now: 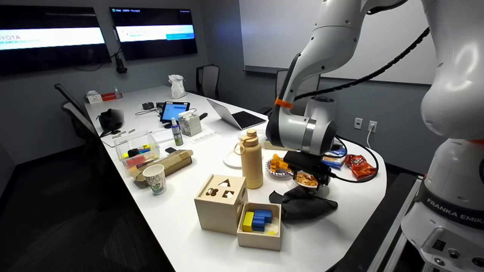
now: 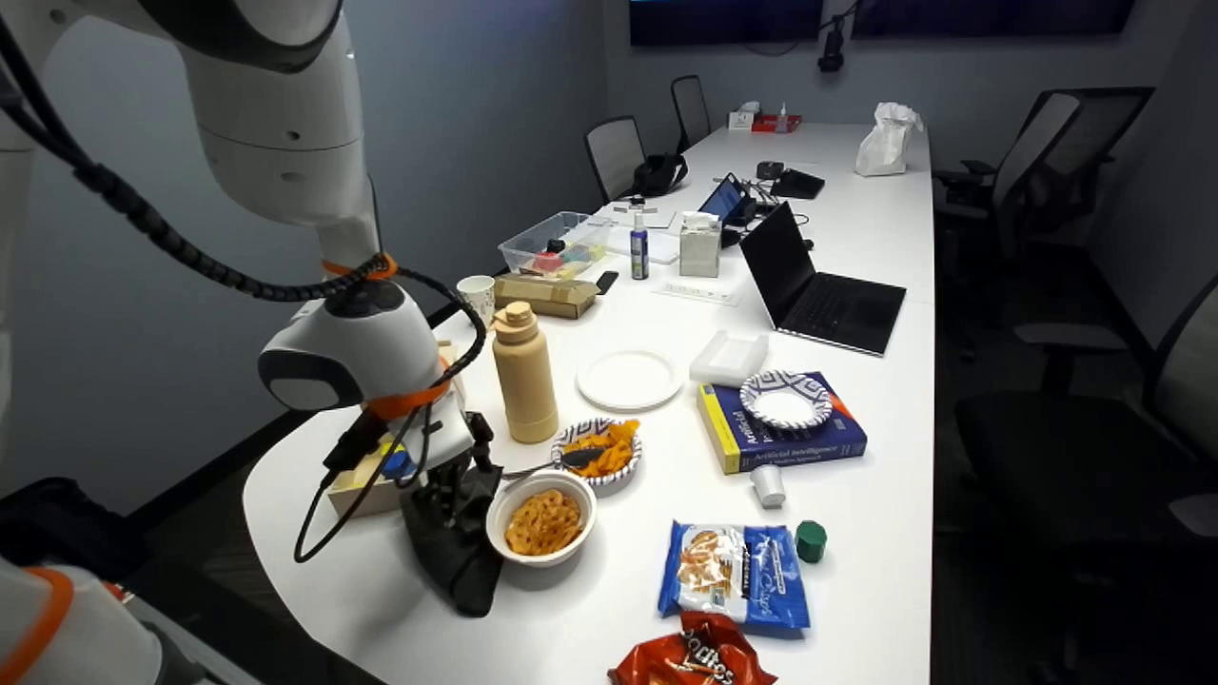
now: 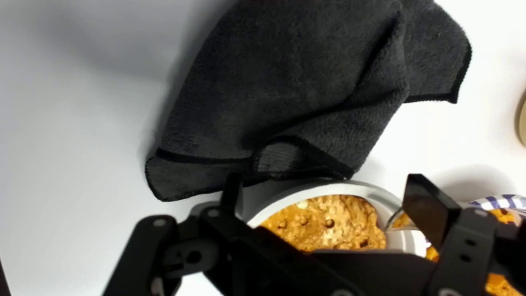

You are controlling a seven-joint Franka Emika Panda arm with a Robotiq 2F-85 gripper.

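Observation:
In the wrist view my gripper is open, its fingers (image 3: 427, 209) wide apart and nothing held between them. Below it a white bowl (image 3: 362, 190) of orange-brown food shows partly, its near side hidden behind the gripper. A dark grey cloth (image 3: 296, 84) lies folded and rumpled on the table, its edge right against the bowl's rim. In exterior view 2 the bowl (image 2: 577, 502) stands beside a patterned bowl (image 2: 617, 451) of orange pieces with a dark spoon across it. The gripper there hangs low over the cloth (image 2: 445, 559), close to the bowl's left side.
A tan bottle (image 1: 252, 158), a shape-sorter box (image 1: 220, 204) and an open wooden tray (image 1: 258, 240) of blocks stand nearby. Snack bags (image 2: 731, 577) lie beyond the bowl. The table's front corner is clear.

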